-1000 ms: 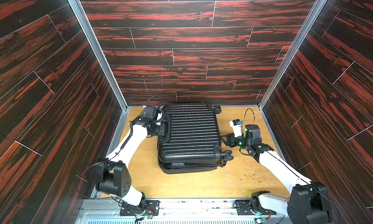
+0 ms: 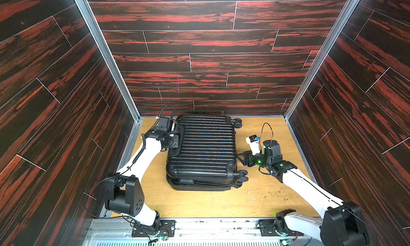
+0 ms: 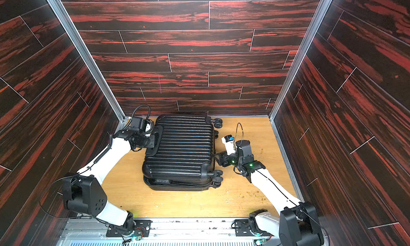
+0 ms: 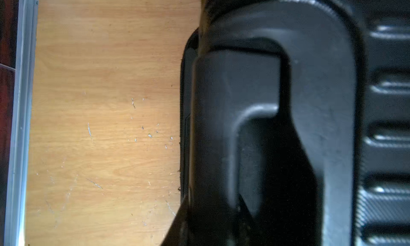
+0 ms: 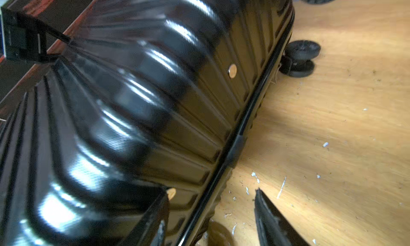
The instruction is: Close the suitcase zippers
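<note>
The black ribbed suitcase (image 2: 205,147) lies flat on the wooden table. On its left side is a carry handle (image 4: 213,139), and my left gripper is shut on that handle, one finger on each side of it. At the suitcase's right side my right gripper stands open near the wheel side. Its fingers (image 5: 273,222) straddle the lower edge seam in the right wrist view, with no grip on anything. A zipper track (image 4: 182,118) shows along the left edge. A gap runs along the suitcase's front edge (image 2: 200,182). I cannot make out the zipper pulls.
Wheels (image 2: 241,176) stick out at the suitcase's right side, close to my right gripper. Bare table (image 2: 264,199) lies in front and to the right. Dark panelled walls (image 2: 205,41) enclose the space.
The suitcase has shifted to the left and turned slightly, its front end moving most. My right gripper has followed leftward beside it. The left gripper stays at the handle, having moved only a little.
</note>
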